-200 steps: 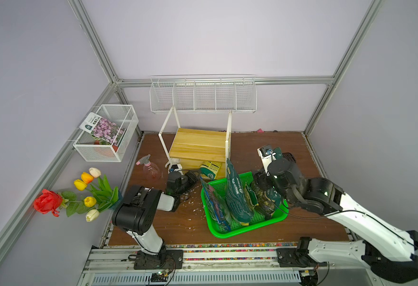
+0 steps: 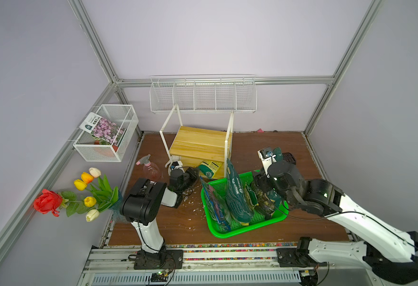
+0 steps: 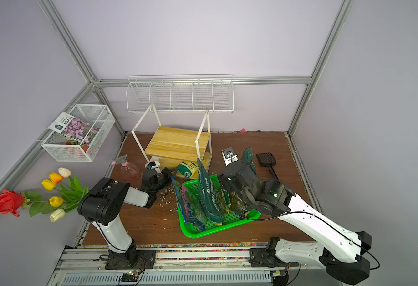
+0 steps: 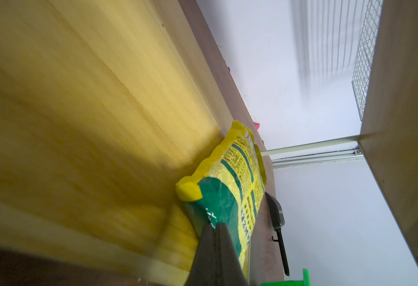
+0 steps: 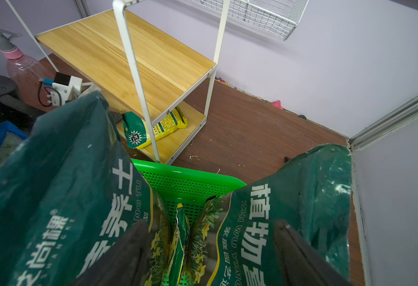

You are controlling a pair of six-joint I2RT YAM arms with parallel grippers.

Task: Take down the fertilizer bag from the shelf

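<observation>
On the lower board of the wooden shelf (image 2: 204, 138) rests the green-and-yellow fertilizer bag (image 2: 210, 168), at the front right. My left gripper is shut; its tips overlap the green lower part of the bag (image 4: 232, 176) in the left wrist view. Whether they pinch a thin edge of it or only touch it, I cannot tell. Above the green basket (image 5: 190, 169), my right gripper is open, its blurred fingers well apart, well away from the fertilizer bag (image 5: 156, 126).
Tall dark-green bags (image 2: 237, 195) stand in the basket just in front of the shelf's right post (image 2: 227, 143). A pink spray bottle (image 2: 150, 170) is left of the shelf. Bare table lies behind and right of the shelf.
My left arm's elbow has swung right and toward the back. The shelf has turned slightly, and the fertilizer bag has shifted a little, showing more of its green end. The right arm stays put.
</observation>
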